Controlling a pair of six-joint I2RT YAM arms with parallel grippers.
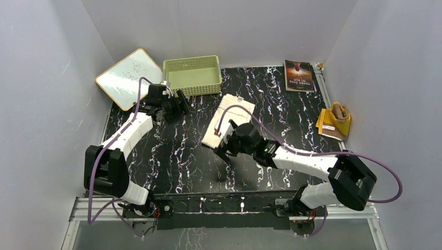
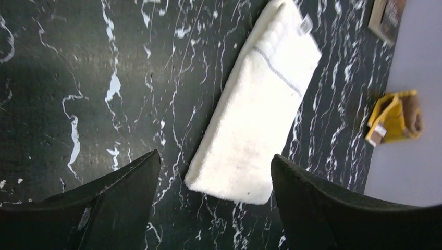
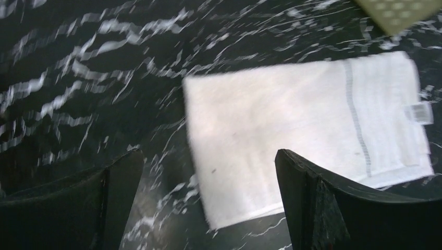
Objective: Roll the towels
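A cream folded towel (image 1: 242, 112) lies upright-to-diagonal on the dark marbled table, partly under my right arm in the top view; its whole length shows in the left wrist view (image 2: 250, 120) and, blurred, in the right wrist view (image 3: 271, 125), with a small tag at one end. My left gripper (image 1: 182, 104) is open above the table left of the towel, nothing between its fingers. My right gripper (image 1: 223, 143) is open over the towel's near-left end, also empty.
A green basket (image 1: 192, 90) stands at the back, beside a leaning whiteboard (image 1: 125, 78). A book (image 1: 298, 73) lies back right, and a yellow pouch (image 1: 339, 121) sits at the right edge. The front of the table is mostly clear.
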